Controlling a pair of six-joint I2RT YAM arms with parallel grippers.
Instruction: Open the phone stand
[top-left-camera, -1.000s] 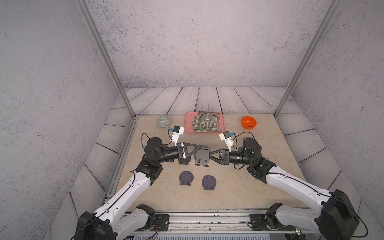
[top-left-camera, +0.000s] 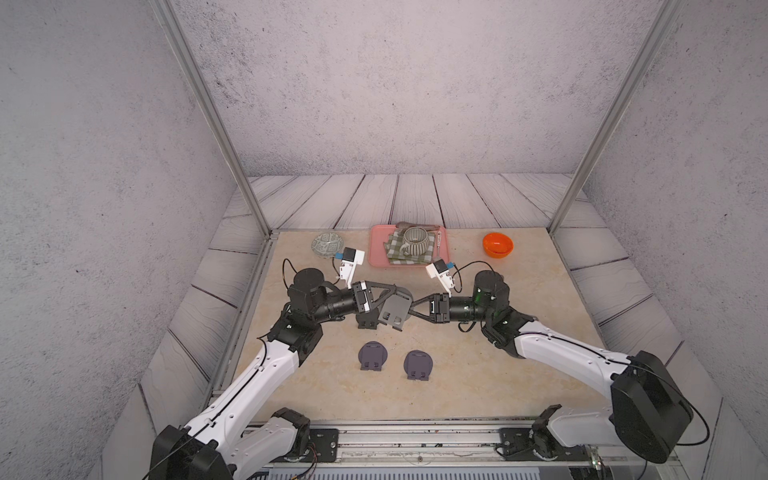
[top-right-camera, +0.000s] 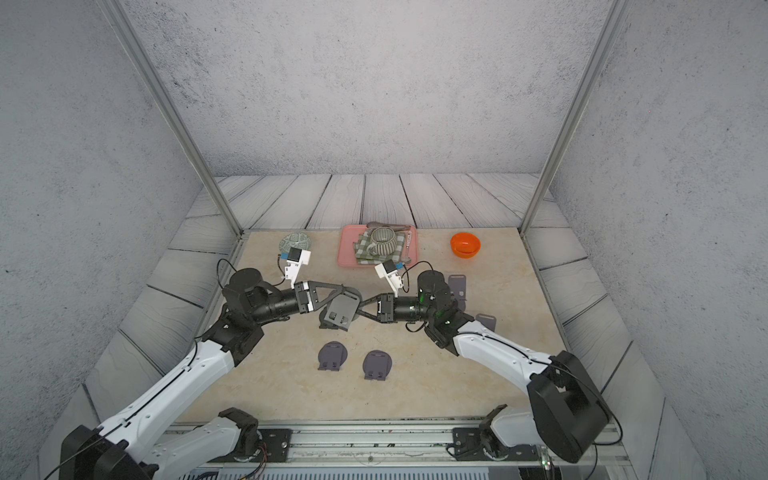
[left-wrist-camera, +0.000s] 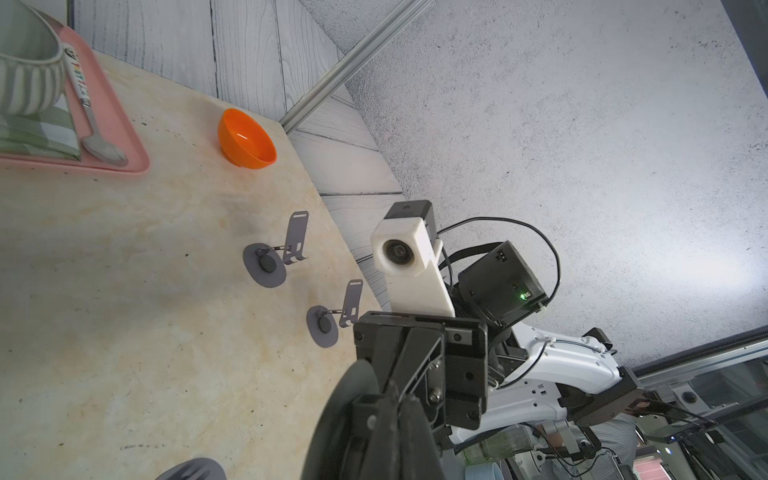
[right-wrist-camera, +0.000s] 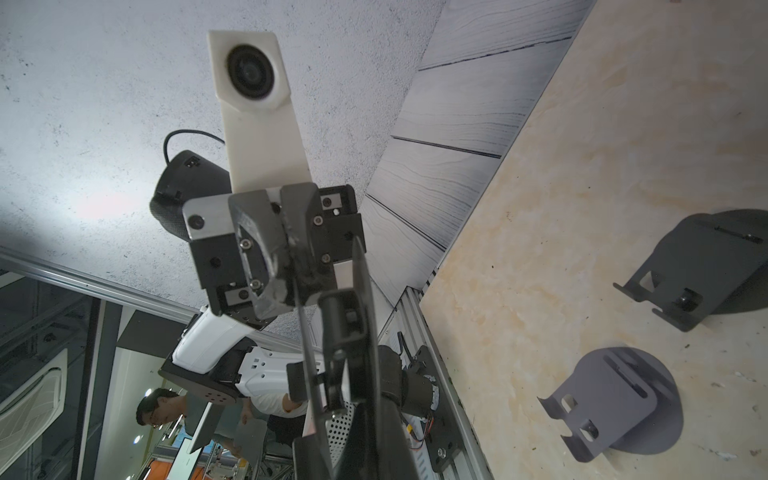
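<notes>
A grey phone stand is held above the table between my two grippers, its phone plate tilted in the top left view. My left gripper is shut at the upper edge of the round base. From the other side, my right gripper is shut at the plate's right edge. The right wrist view shows the stand edge-on, its two plates somewhat apart with the hinge between them. The exact contact at the fingertips is hard to make out.
Folded stands lie below on the table, with a darker stand nearby. Two opened stands stand on the right. A pink tray and orange bowl are at the back.
My right gripper has moved left and slightly up in the top left view. The stand has shifted left and its plate has turned from upright to tilted. My left gripper has barely moved.
</notes>
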